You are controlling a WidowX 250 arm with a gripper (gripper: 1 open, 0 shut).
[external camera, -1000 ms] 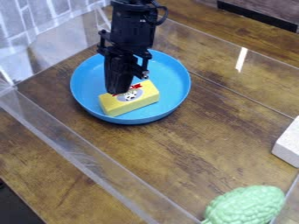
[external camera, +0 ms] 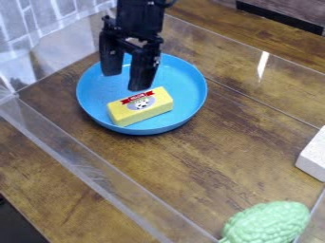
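Observation:
A blue round plate holds a yellow box with a red and white label, lying at a slant a little below the plate's middle. Above it, over the back part of the plate, my black gripper hangs from the top of the view with its two fingers spread apart and nothing visible between them.
A green brain-like object lies at the bottom right, and a white block at the right edge. Clear tray walls cross the wooden table. The wood right of the plate and at the lower middle is clear.
My gripper has risen from over the yellow box toward the back of the plate, and its fingers now show wider apart. The box's label is more fully visible.

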